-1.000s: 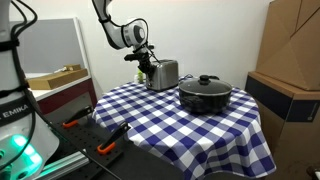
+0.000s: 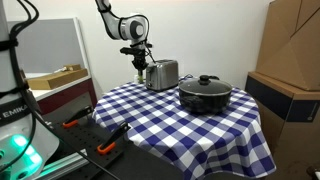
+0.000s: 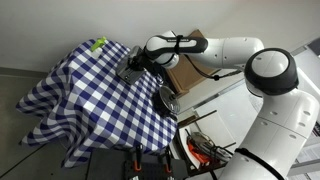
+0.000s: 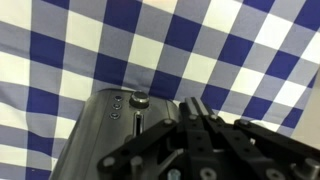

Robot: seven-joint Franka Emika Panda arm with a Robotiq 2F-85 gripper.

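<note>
A silver toaster (image 2: 162, 74) stands on the checkered cloth near its far edge. In the wrist view the toaster (image 4: 98, 140) fills the lower left, with a silver lever knob (image 4: 140, 99) and small buttons on its end face. My gripper is above the cloth beside that end, its fingertips close together and no object visible between them. In exterior view 2 the arm's dark hand partly covers the toaster (image 3: 129, 70). Whether the lever is up or down cannot be told.
A dark lidded pot (image 2: 205, 95) stands right of the toaster. A yellow-green item (image 3: 97, 45) lies near the cloth's edge. The near and middle parts of the checkered cloth (image 2: 165, 122) are clear. Cardboard boxes stand at the right.
My gripper has risen from beside the toaster's end to a higher position. The toaster and pot stay in place.
</note>
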